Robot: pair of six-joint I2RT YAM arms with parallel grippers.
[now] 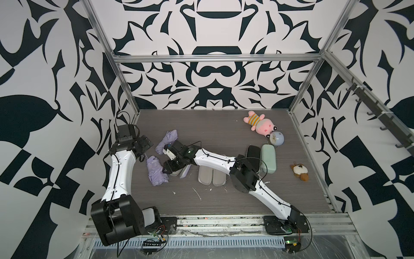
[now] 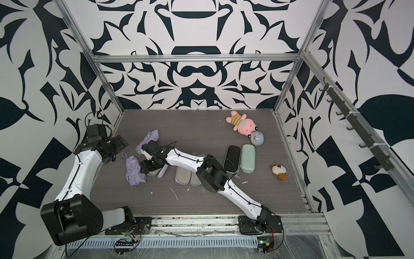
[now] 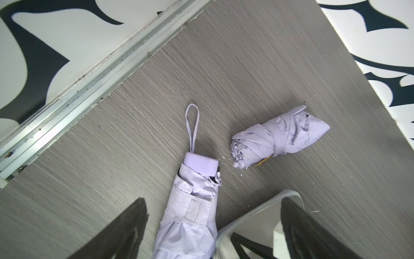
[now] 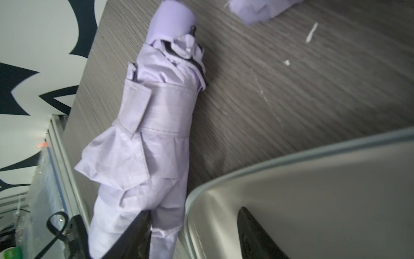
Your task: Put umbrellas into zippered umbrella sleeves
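Note:
A lavender folded umbrella [image 3: 188, 215] lies beside an open grey zippered sleeve [image 4: 301, 198]; a second lavender umbrella [image 3: 276, 136] lies farther back. My right gripper hangs low with open fingers at the boundary between the first umbrella and that sleeve's rim. My left gripper is open and raised over the table's left side. Another open grey sleeve [image 1: 205, 172] lies at the middle, partly under the right arm.
A black case [image 1: 254, 153] and mint case [image 1: 268, 158] lie right of centre, with a pink plush [image 1: 262, 125], a ball [image 1: 276, 138] and a brown toy [image 1: 300, 171]. The back middle is clear.

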